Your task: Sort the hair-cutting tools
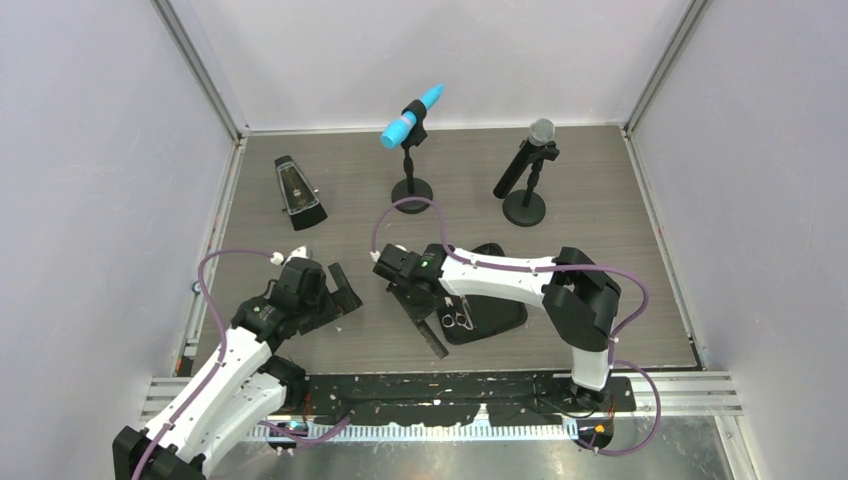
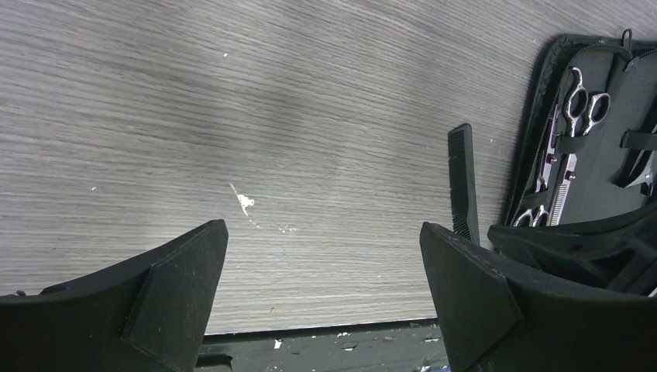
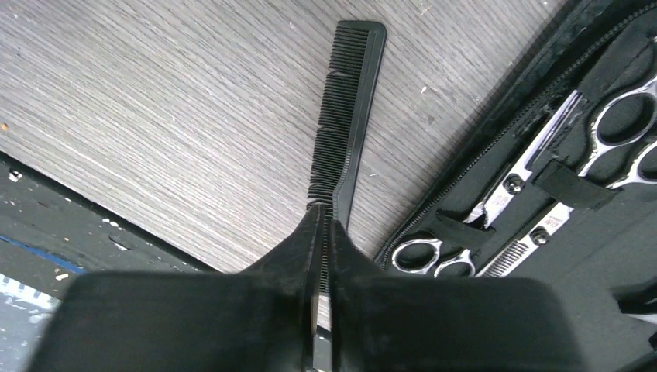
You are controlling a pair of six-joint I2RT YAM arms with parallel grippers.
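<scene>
A black comb (image 3: 352, 116) lies diagonally in the right wrist view, its far end on the bare table. My right gripper is over its near end, fingers almost together, with part of the comb showing in the narrow gap. Whether they grip it or only stand above it, I cannot tell. Beside the comb is the open black tool case (image 1: 497, 318), with scissors (image 3: 414, 254) and thinning shears (image 3: 534, 239) in its loops. My left gripper stands wide open over bare table at the left, nothing between its fingers.
A metronome (image 1: 300, 195) stands at the back left. Behind the case are a blue object on a stand (image 1: 411, 190) and a microphone on a stand (image 1: 524, 205). Bare table lies between the two grippers and along the right side.
</scene>
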